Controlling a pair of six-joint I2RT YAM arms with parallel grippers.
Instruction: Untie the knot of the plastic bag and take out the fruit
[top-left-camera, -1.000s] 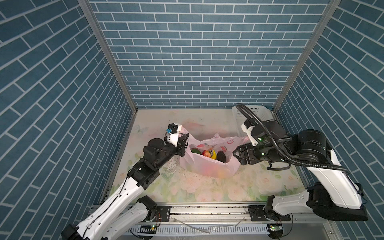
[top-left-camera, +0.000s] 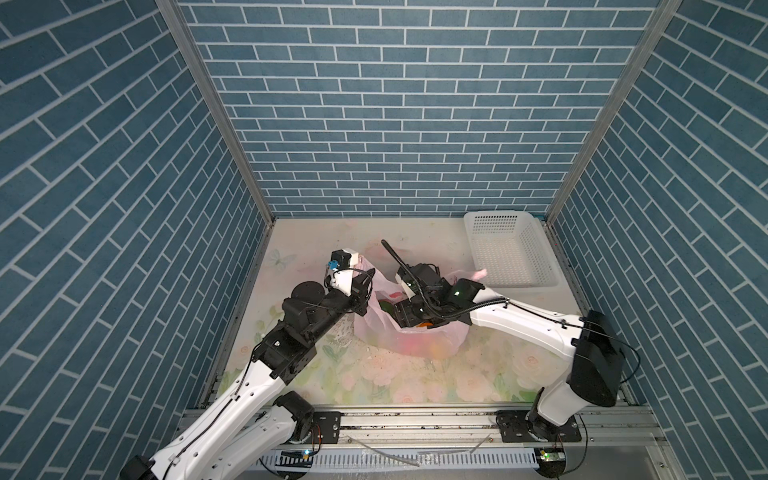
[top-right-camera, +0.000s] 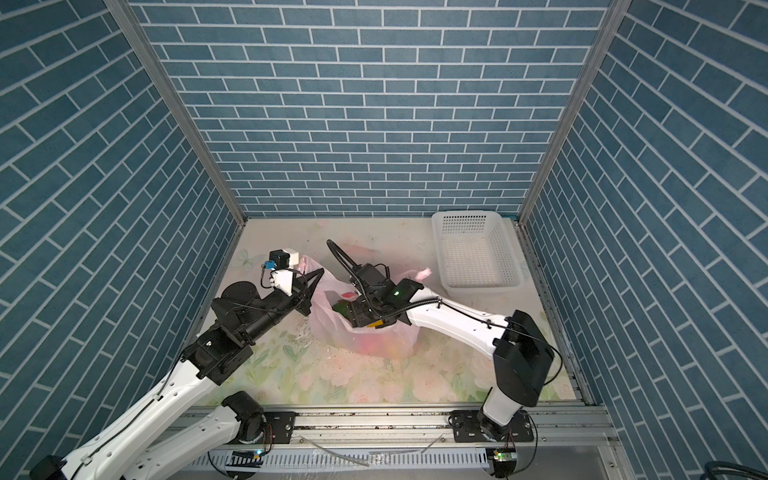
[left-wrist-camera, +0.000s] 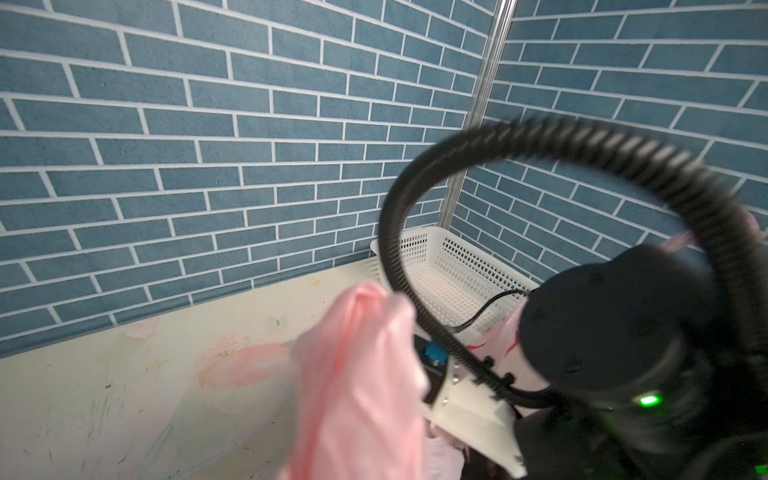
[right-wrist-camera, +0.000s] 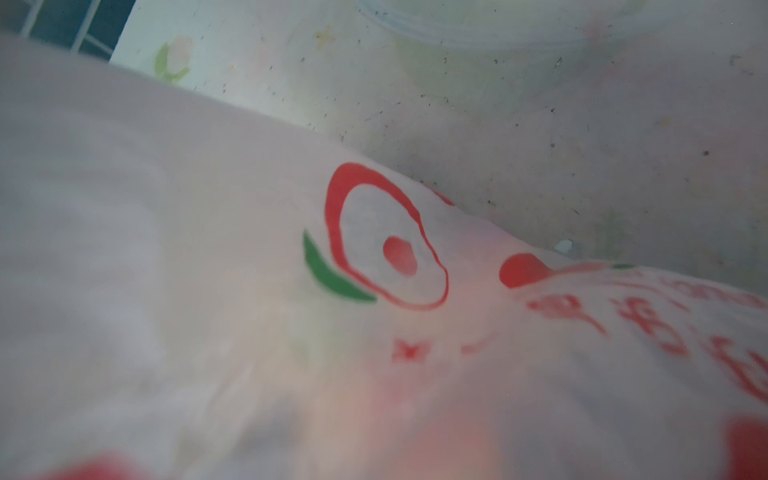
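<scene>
The pale pink plastic bag (top-left-camera: 412, 342) sits mid-table with its mouth spread open. Its left edge is held up by my left gripper (top-left-camera: 367, 289), shut on the plastic; the left wrist view shows the bunched pink film (left-wrist-camera: 360, 384) standing in front of it. My right gripper (top-left-camera: 406, 313) reaches down into the bag's mouth, its fingertips among the fruit and mostly hidden. Beside it a dark green fruit (top-right-camera: 343, 309) and a bit of yellow-orange fruit (top-right-camera: 374, 324) show. In the right wrist view the printed bag wall (right-wrist-camera: 240, 240) covers much of the picture, with no fingers visible.
A white perforated basket (top-left-camera: 552, 276), empty where visible, stands at the back right corner. The right forearm spans the bag's right side. Bare table lies in front of the bag and at the back left.
My right arm has swung left from beyond the bag's right edge and lowered into its opening, covering most of the fruit. The left gripper has barely moved.
</scene>
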